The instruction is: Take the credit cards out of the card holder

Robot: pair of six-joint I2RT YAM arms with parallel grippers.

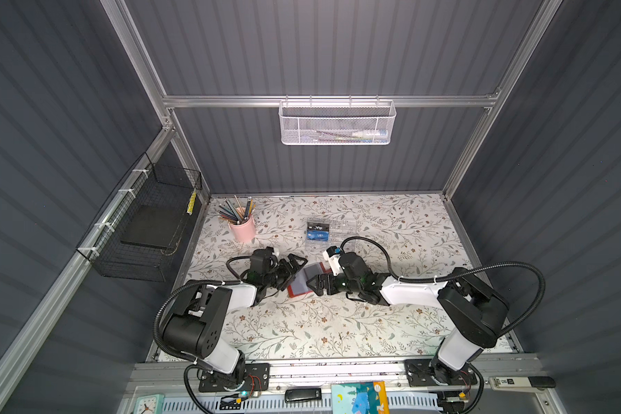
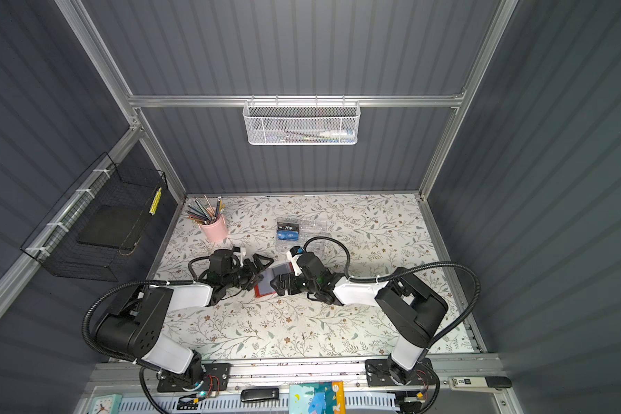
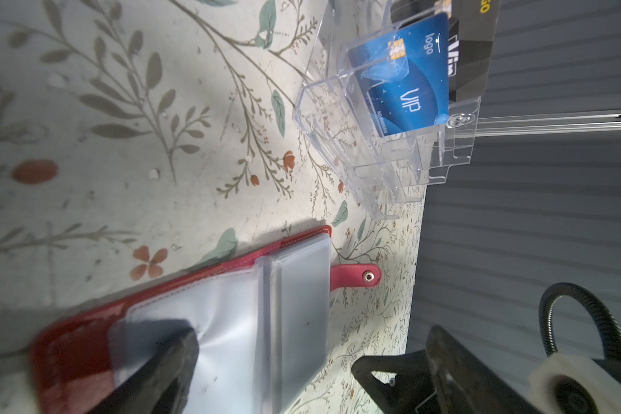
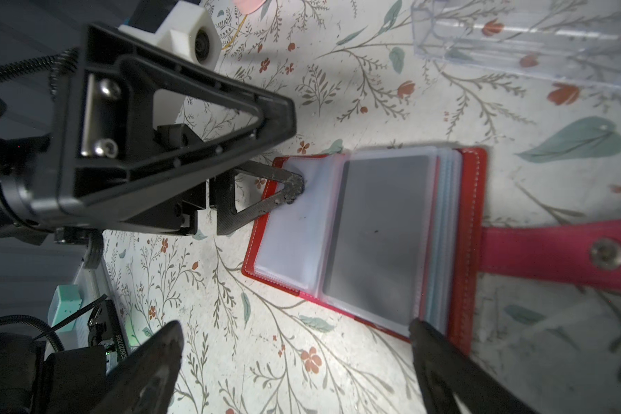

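Note:
The red card holder lies spread open on the table, its clear sleeves showing and its snap strap pointing away. My left gripper is open over the holder's left side; in the right wrist view one of its fingers reaches the left sleeve, touching or just above it. My right gripper stands open above the holder's right part, nothing between its fingers. A blue VIP card and a black card stand in the clear rack behind the holder.
A pink pencil cup stands at the back left. One wire basket hangs on the left wall, and a white mesh basket on the back wall. The table's front and right are mostly bare.

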